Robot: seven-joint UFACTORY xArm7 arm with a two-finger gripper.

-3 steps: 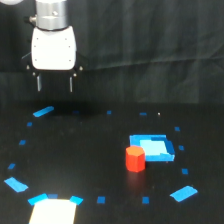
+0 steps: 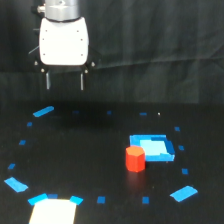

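A white gripper [image 2: 62,78] hangs at the upper left, above the black floor, with its two dark fingers apart and nothing between them. Far below it and to the right stands a red hexagonal block [image 2: 135,158]. Just behind the block lies a small blue tray [image 2: 166,140] with a pale sheet or pad [image 2: 157,148] in it. A cream-coloured square [image 2: 52,213] is cut off at the bottom left edge.
Blue tape strips [image 2: 182,193] and small blue marks are spread over the dark surface. The middle and left of the surface are otherwise clear. A black curtain fills the back.
The gripper has shifted slightly right and up, its fingers still apart. The block and tray have not moved.
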